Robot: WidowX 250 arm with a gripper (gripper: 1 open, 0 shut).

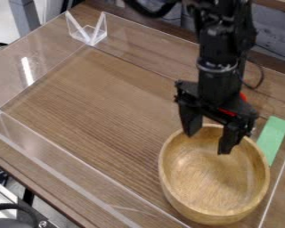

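Note:
My black gripper [213, 127] hangs over the back rim of a large tan bowl [214, 183], its fingers open and pointing down. Nothing shows clearly between them. A red object [241, 101] is partly hidden behind the gripper.
A green rectangle [272, 136] lies right of the bowl. A clear plastic holder [88, 28] stands at the back left. The wooden table [92, 116] is bare to the left, with its edge along the lower left.

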